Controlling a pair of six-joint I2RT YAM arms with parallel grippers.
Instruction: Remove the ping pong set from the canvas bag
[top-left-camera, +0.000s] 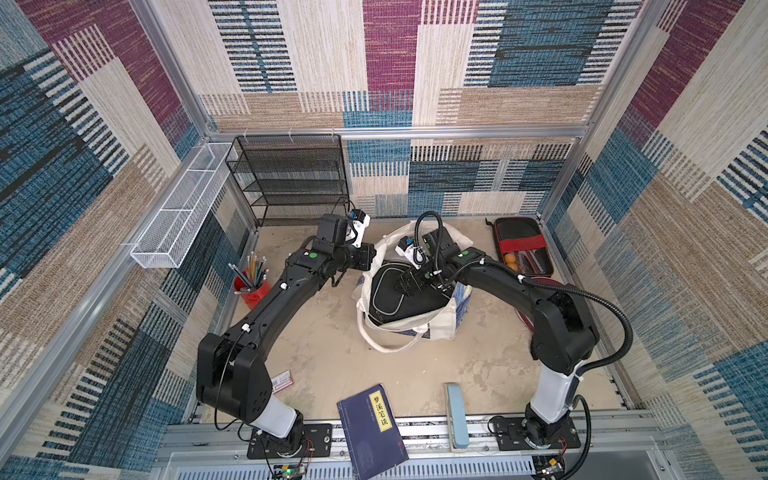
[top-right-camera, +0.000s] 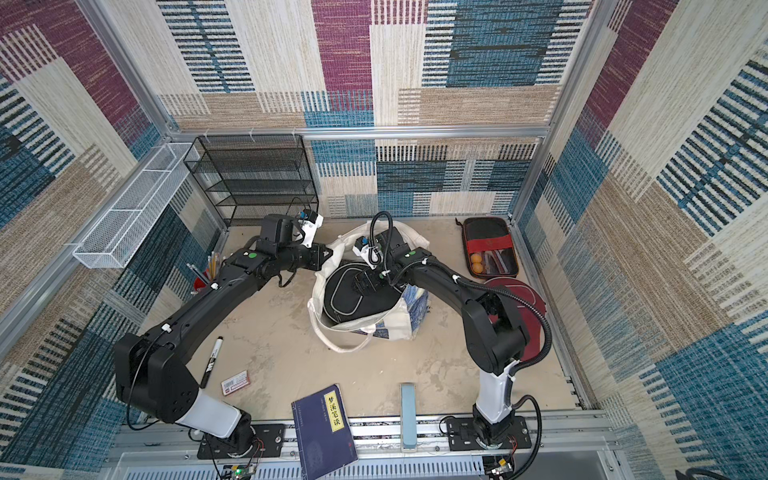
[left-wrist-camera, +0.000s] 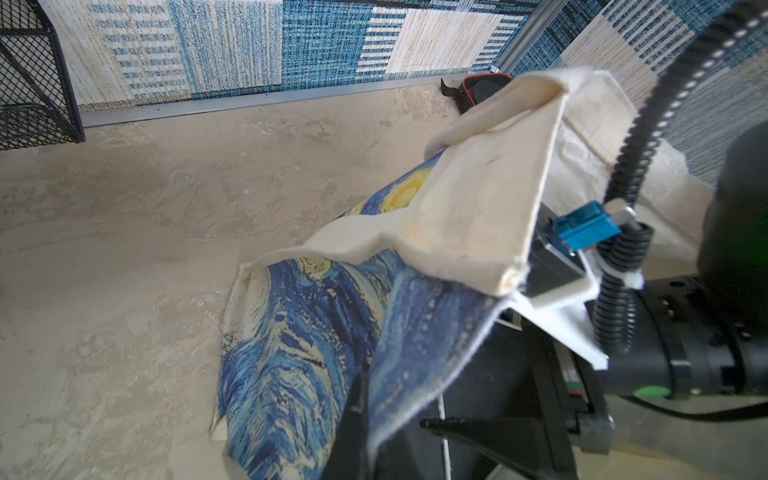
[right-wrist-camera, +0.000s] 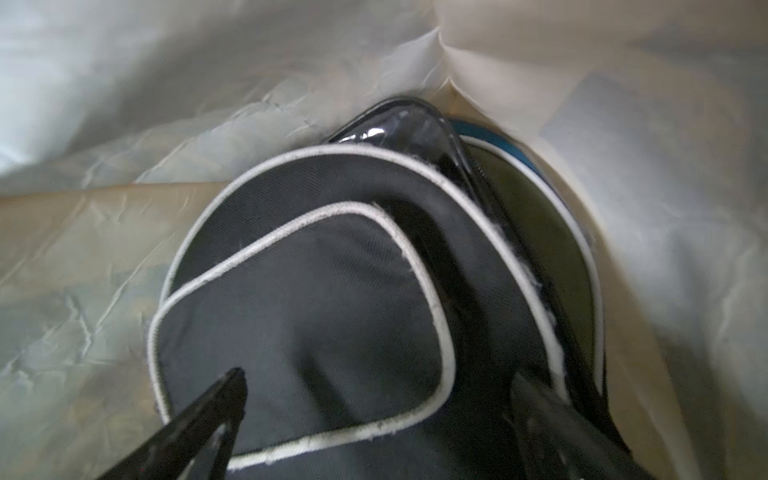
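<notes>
The cream canvas bag (top-left-camera: 442, 326) stands upright in the middle of the table, mouth open; its blue painted side (left-wrist-camera: 304, 352) shows in the left wrist view. Inside lies a black case with white piping (right-wrist-camera: 304, 320). Behind it, an olive case with a pale edge (right-wrist-camera: 552, 248) and a glossy black corner (right-wrist-camera: 408, 128) show partly. At the bag's left rim, my left gripper (top-left-camera: 371, 256) is shut with the bag's cloth edge between its fingers. My right gripper reaches into the bag, open over the black case, its fingers spread wide.
At the back right lies a black-and-red case (top-left-camera: 524, 248) with orange balls, and a red case (top-right-camera: 524, 308) in front of it. A black mesh rack (top-left-camera: 289, 180) stands back left. A blue book (top-left-camera: 373, 432) lies at the front edge. The front middle table has a light blue case and the blue book on it.
</notes>
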